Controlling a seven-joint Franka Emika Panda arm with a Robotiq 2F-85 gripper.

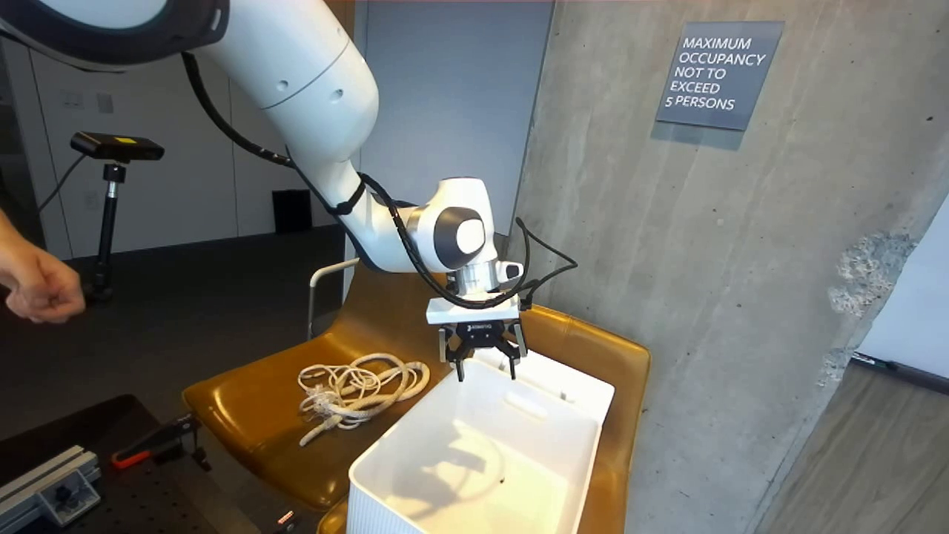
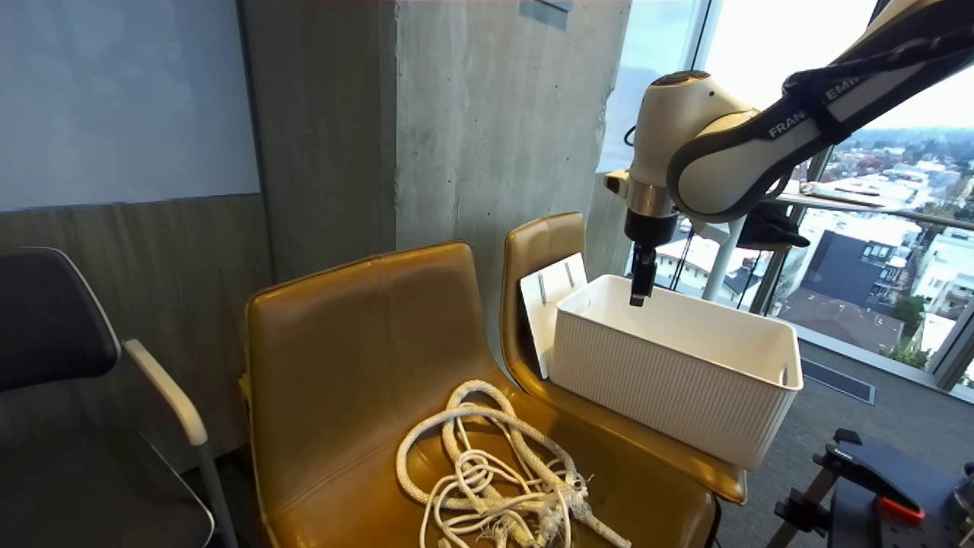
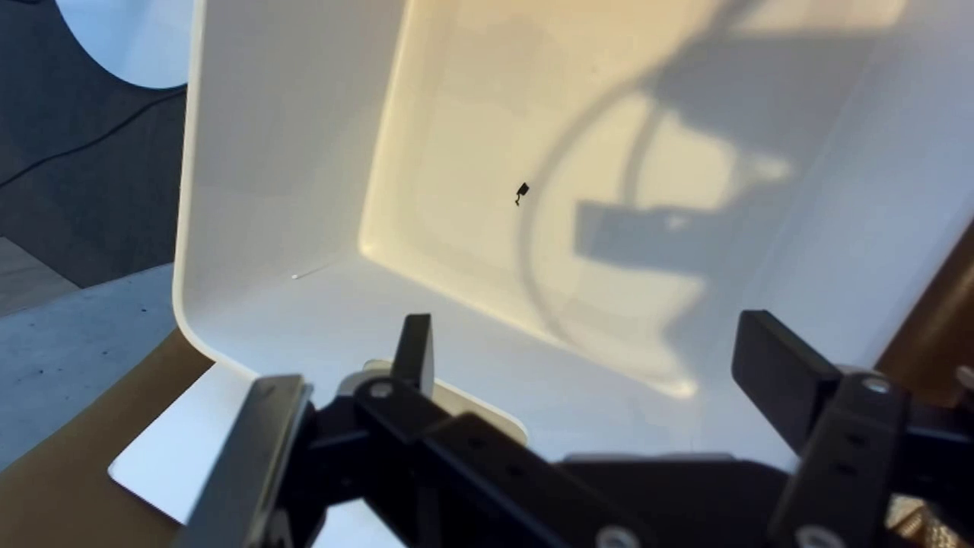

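Observation:
A white ribbed bin (image 2: 671,374) stands on the right-hand brown chair. Its floor (image 3: 475,137) is bare apart from a tiny dark speck (image 3: 522,191). My gripper (image 1: 487,372) is over the bin's far end, near the wall with the handle slot, its fingers pointing down. In the wrist view, wide space separates the two fingers (image 3: 783,379), and nothing lies between them. On the left-hand chair rests a loose heap of off-white rope (image 1: 356,391), well apart from the gripper.
A white panel (image 2: 549,301) leans between the bin and the chair back. The concrete wall (image 1: 676,311) rises close behind. A dark table with a red-tipped clamp (image 1: 142,454) stands at the front left. A person's hand (image 1: 40,280) shows at the left edge.

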